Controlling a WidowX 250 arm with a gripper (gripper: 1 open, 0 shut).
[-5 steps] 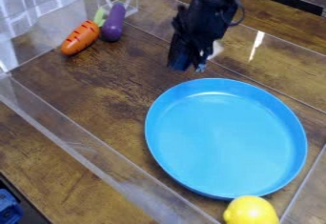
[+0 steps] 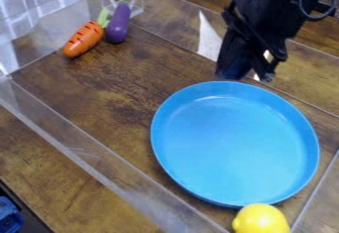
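My gripper (image 2: 245, 58) is at the top right, a dark, bulky shape hanging above the back edge of a large blue plate (image 2: 233, 140). Its fingers point down, and nothing shows held between them; it looks shut. A pale, whitish shape (image 2: 208, 37) is visible just left of the gripper, partly behind it; I cannot tell what it is.
An orange carrot (image 2: 82, 39) and a purple eggplant (image 2: 118, 24) lie at the back left near a clear wall. A yellow object (image 2: 261, 219) sits at the front right. The wooden floor left of the plate is clear.
My gripper has moved right and toward the camera from the back middle, now looming larger over the plate's back edge. The plate and toys have not moved.
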